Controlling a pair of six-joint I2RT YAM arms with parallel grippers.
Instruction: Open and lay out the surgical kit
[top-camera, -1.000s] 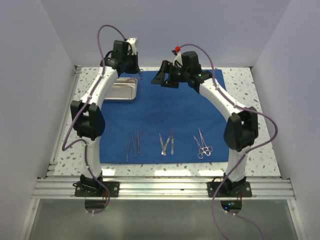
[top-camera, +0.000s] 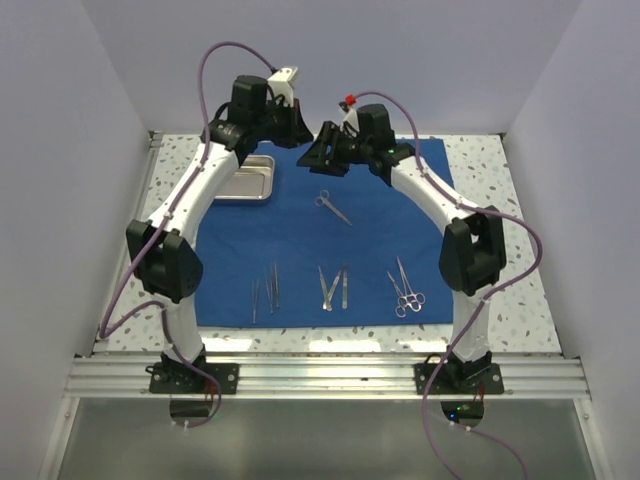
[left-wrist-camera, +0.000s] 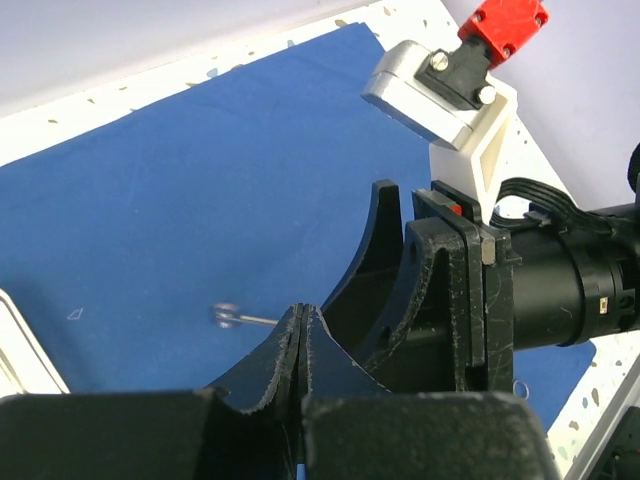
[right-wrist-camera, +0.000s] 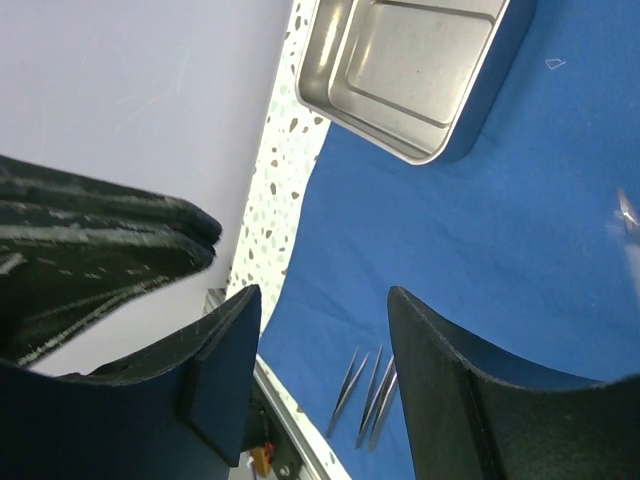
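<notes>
A pair of scissors (top-camera: 332, 206) shows over the middle of the blue cloth (top-camera: 240, 230), below both grippers and clear of them. It is blurred in the wrist views, so I cannot tell whether it rests flat. My left gripper is shut, with nothing visible between its fingertips. Facing it at the back centre, my right gripper stands open and empty. At the back left of the cloth sits the metal tray (top-camera: 262, 190), partly covered by the left arm; its visible floor is bare.
Along the front of the cloth lie several slim tweezers-like tools (top-camera: 267, 288), a group of knife-like tools (top-camera: 334, 288), and clamps (top-camera: 406, 290) at the right. The two grippers nearly touch. The cloth's centre right is free.
About a second ago the scissors hung at my left gripper; now they are apart from it, farther forward over the cloth. The left gripper has moved right, towards the right one.
</notes>
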